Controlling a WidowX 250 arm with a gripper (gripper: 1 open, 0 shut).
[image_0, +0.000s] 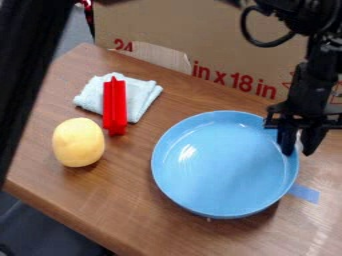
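A blue plate (214, 170) lies on the wooden table at the middle right. My black gripper (297, 138) is at the plate's right rim, its fingers reaching down there; whether they grip the rim cannot be told. A yellow round object (78, 143) sits at the left, a red bar-like object (115, 106) stands upright-looking beside a folded white cloth (94, 92) at the upper left.
A cardboard box (214, 40) stands along the back. The table (94, 200) is bare at the front left, and its left edge drops to a dark floor. A strip of blue tape (303, 193) shows right of the plate.
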